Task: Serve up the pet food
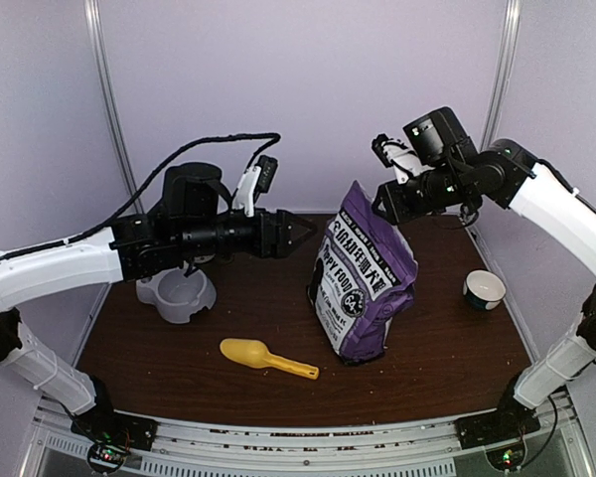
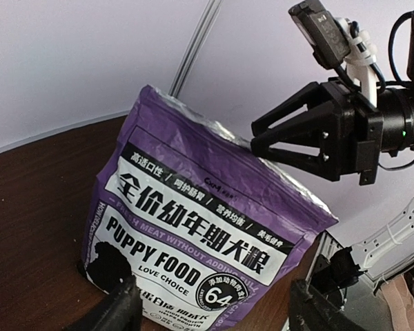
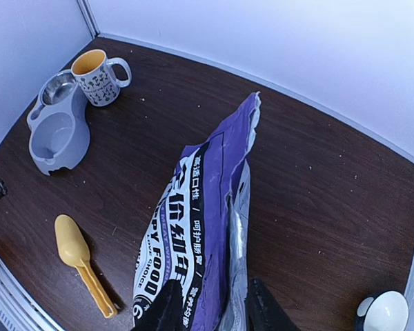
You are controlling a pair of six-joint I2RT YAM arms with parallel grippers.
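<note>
The purple puppy food bag (image 1: 363, 278) stands upright right of centre, its top crimped. My right gripper (image 1: 382, 207) is at the bag's top edge, part open, with its fingers around or beside the rim; I cannot tell if they touch. My left gripper (image 1: 296, 231) is open in the air left of the bag, facing it. A yellow scoop (image 1: 246, 352) lies at the front. The grey double bowl (image 1: 182, 298) sits at the left.
A mug (image 3: 100, 87) stands behind the double bowl. A small dark-sided white cup (image 1: 484, 288) is at the right. The wooden table (image 1: 149, 368) has clear room at front left.
</note>
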